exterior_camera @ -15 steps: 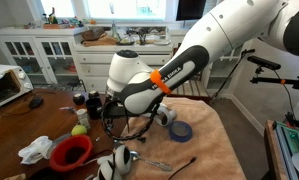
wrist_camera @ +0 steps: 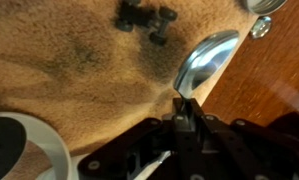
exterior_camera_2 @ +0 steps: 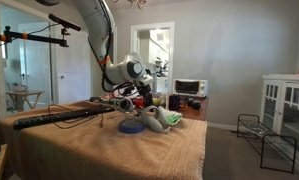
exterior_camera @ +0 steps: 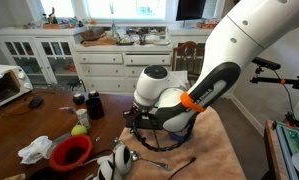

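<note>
A metal spoon (wrist_camera: 207,60) extends from between the fingertips of my gripper, with its bowl pointing away over the tan cloth. The fingers are shut on its handle end. In the first exterior view my gripper (exterior_camera: 139,118) is low over the cloth-covered table, and the spoon cannot be made out there. From the other side, the gripper (exterior_camera_2: 146,97) appears above the table's far part, behind a round blue object.
A red bowl (exterior_camera: 71,152), a yellow-green ball (exterior_camera: 79,130), dark bottles (exterior_camera: 94,105) and a crumpled white cloth (exterior_camera: 35,150) stand to the left. Utensils (exterior_camera: 154,162) lie in front. A black and white device (exterior_camera: 114,162) is near the front edge. The cloth's right side (exterior_camera: 221,155) is clear.
My arm has swung to the right and lower in the first exterior view. It now covers most of the round blue object, which showed plainly before.
</note>
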